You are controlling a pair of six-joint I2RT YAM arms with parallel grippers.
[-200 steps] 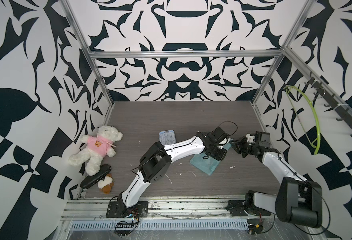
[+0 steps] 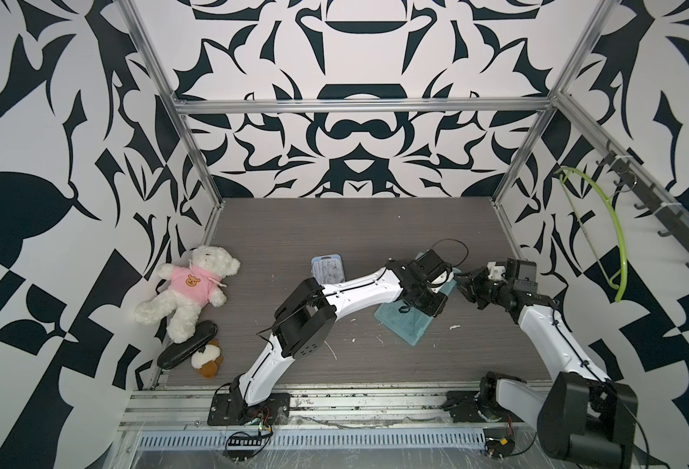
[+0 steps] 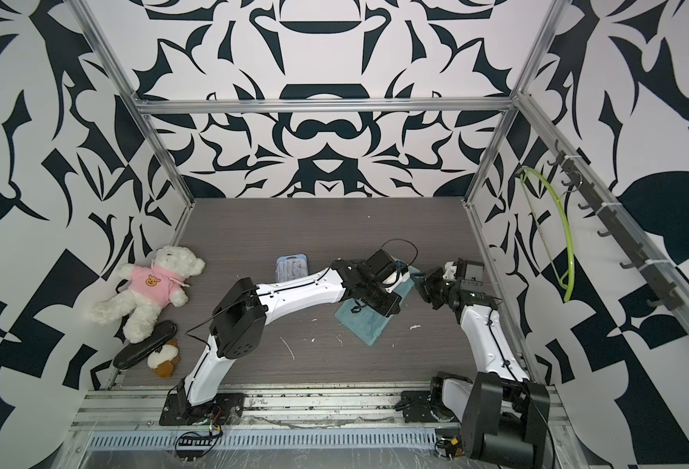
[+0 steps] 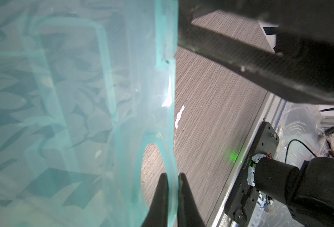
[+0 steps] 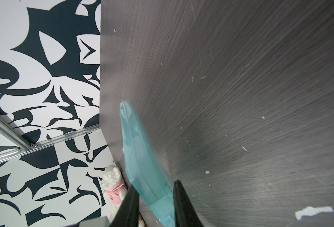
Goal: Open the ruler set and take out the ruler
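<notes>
The translucent teal ruler set case (image 2: 400,326) is held over the table at right of centre, partly hidden by the left arm. My left gripper is shut on its edge, beside an oval cutout. In the right wrist view the case (image 5: 144,158) stands nearly edge-on. My right gripper faces it from the right, fingertips either side of its lower part and part open; contact is unclear. I cannot make out the ruler separately inside.
A small pale-blue case (image 2: 328,266) lies behind the left arm. A teddy bear (image 2: 192,285), a black elongated case (image 2: 186,348) and a small brown-white plush (image 2: 207,361) are at the left. The table's back (image 2: 321,222) is clear.
Over the last second both grippers and the teal case have shifted slightly to the right, and the right arm's forearm has moved a little. Little differs from a second ago.
</notes>
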